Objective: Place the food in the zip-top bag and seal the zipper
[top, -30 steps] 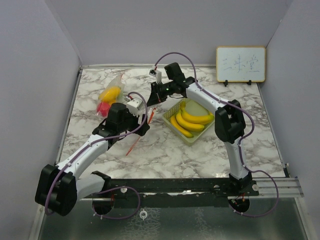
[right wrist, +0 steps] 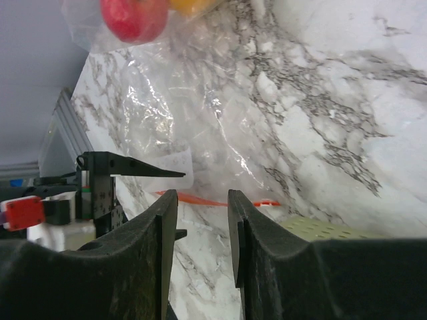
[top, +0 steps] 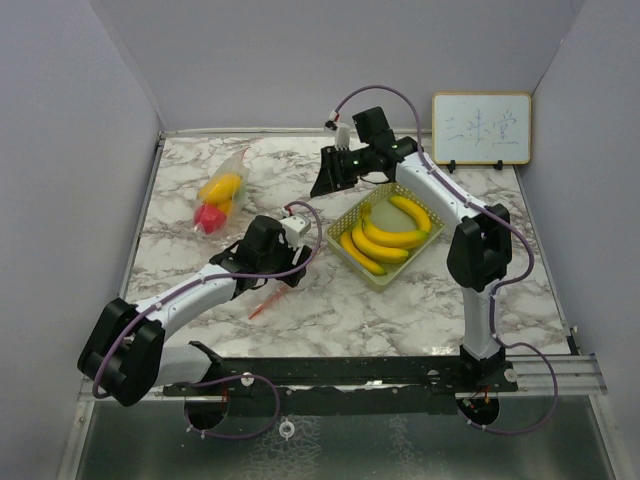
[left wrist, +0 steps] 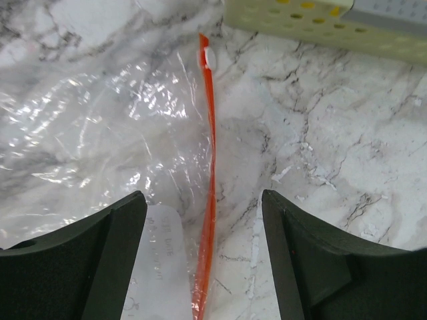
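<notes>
A clear zip top bag point(left wrist: 80, 133) lies empty on the table, with yellow and red food point(top: 221, 188) in a separate bag at the back left. Along its mouth runs a red zipper strip point(left wrist: 211, 160), with a white slider point(left wrist: 210, 59) at the end nearest the basket. Whether the strip is sealed along its length cannot be told. My left gripper is open above the strip, one finger to each side, nothing between them. Farther back, left of the basket, my right gripper hangs open and empty; the strip shows below it in the right wrist view.
A pale green basket point(top: 385, 282) holding several bananas point(top: 382, 235) stands right of the strip, close to its slider end. A whiteboard point(top: 482, 128) stands at the back right. Bare table lies in front of the basket and on the right.
The right gripper has backed away to the right and rear. My left gripper has shifted right along the bag's mouth. The strip's far end has swung right and toward the front.
</notes>
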